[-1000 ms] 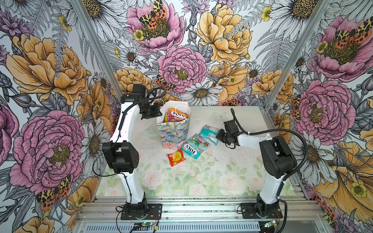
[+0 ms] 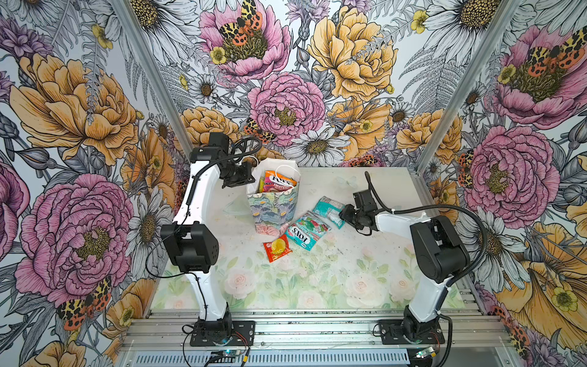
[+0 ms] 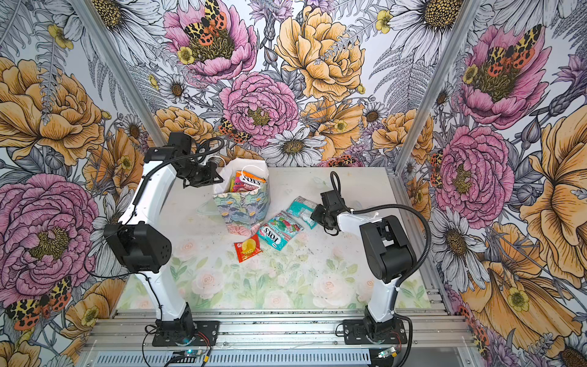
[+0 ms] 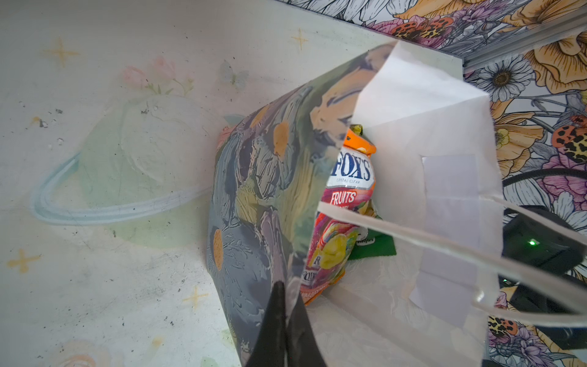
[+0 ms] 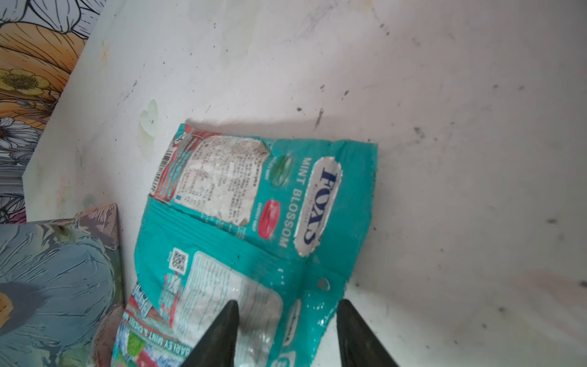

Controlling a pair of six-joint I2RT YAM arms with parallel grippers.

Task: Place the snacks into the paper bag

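The flowered paper bag (image 2: 273, 206) stands upright with its mouth open, an orange and red Fox's Fruits packet (image 4: 342, 202) inside. At the bag's rim, my left gripper is shut on the thin paper edge. Over the teal Mint Blossom packet (image 5: 263, 202) hangs my right gripper, its fingers apart on either side of the packet's near end and nothing clamped between them. Another teal Fox's packet (image 2: 307, 230) lies partly under that one, beside the bag. A small orange-red packet (image 2: 277, 248) lies in front of the bag.
White string handles (image 4: 440, 244) loop across the bag's mouth. Bare table (image 2: 373, 269) stretches to the front and right of the packets. The patterned back wall (image 2: 367, 122) closes off the far side.
My right gripper has shifted very slightly over the teal Mint Blossom packet. The left arm and the bag look the same as before.
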